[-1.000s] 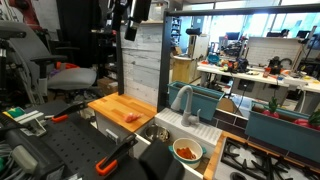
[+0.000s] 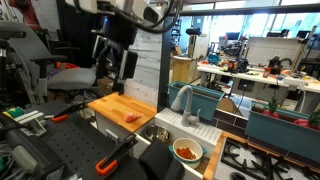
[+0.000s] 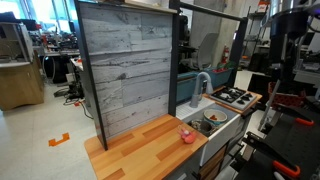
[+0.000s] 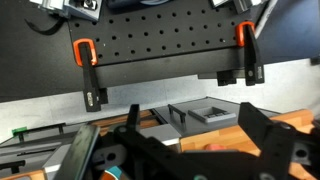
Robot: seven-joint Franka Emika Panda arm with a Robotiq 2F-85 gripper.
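Note:
My gripper (image 2: 112,73) hangs in the air at the upper left of exterior view 1, over the black work table. Its two dark fingers stand apart, and nothing shows between them. In the wrist view the gripper also looks open, above the table's edge. A small pink-red item (image 2: 132,118) lies on the wooden counter, well away from the gripper; exterior view 2 shows this pink item (image 3: 186,136) too. A bowl (image 2: 187,149) with orange-red contents sits in the sink area.
A grey faucet (image 2: 183,98) rises behind the sink. To the right is a stove top (image 2: 245,161). Orange-and-black clamps (image 4: 89,75) stand along the perforated black table (image 4: 160,35). The wooden counter (image 3: 140,148) is mostly bare.
The arm has come down in exterior view 1 and a little to the left, so more of the gripper shows. The pink item and the bowl have stayed put.

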